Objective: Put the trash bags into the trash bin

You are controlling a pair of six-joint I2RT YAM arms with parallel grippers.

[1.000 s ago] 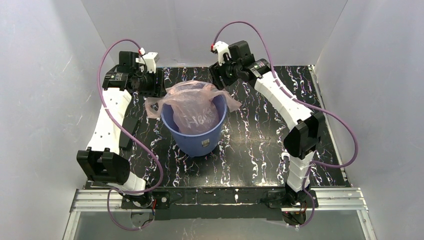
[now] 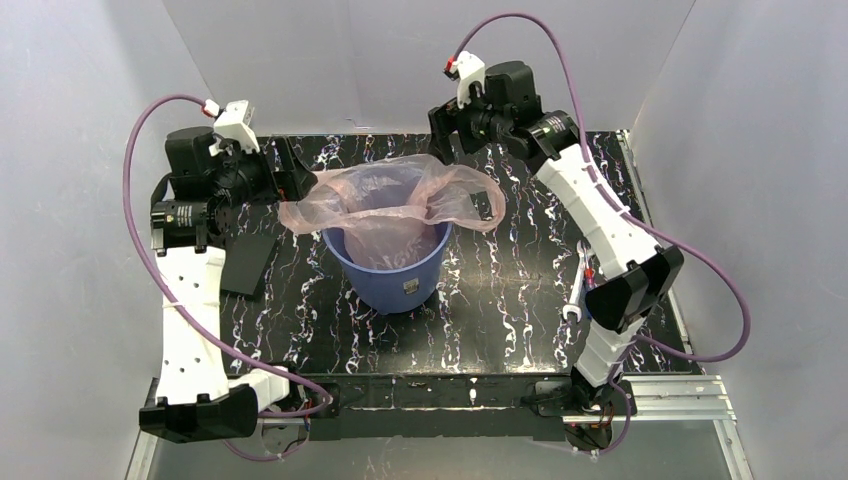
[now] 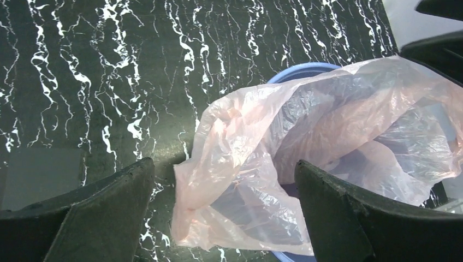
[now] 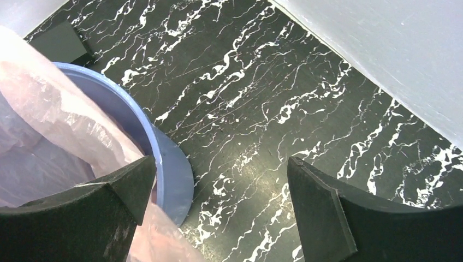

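A blue plastic bin (image 2: 390,285) stands at the table's middle. A translucent pink bag (image 2: 390,235) hangs inside it, its top spread loosely over the rim with flaps out past both sides, seen also in the left wrist view as crumpled film (image 3: 229,147). My left gripper (image 2: 296,172) is open at the left flap's upper edge, the bag showing below and between its fingers. My right gripper (image 2: 442,135) is open just above the bag's back right; in the right wrist view the bag (image 4: 65,125) lies under its left finger and bare table between the fingers.
A dark flat pad (image 2: 245,262) lies left of the bin. A white tool (image 2: 576,285) lies near the right edge. Grey walls surround the back and sides; the table right of the bin is mostly clear.
Both grippers have moved outward from the bin, the left leftward and the right to the upper right. The bag's top has spread wider; the left arm has since come slightly toward the front.
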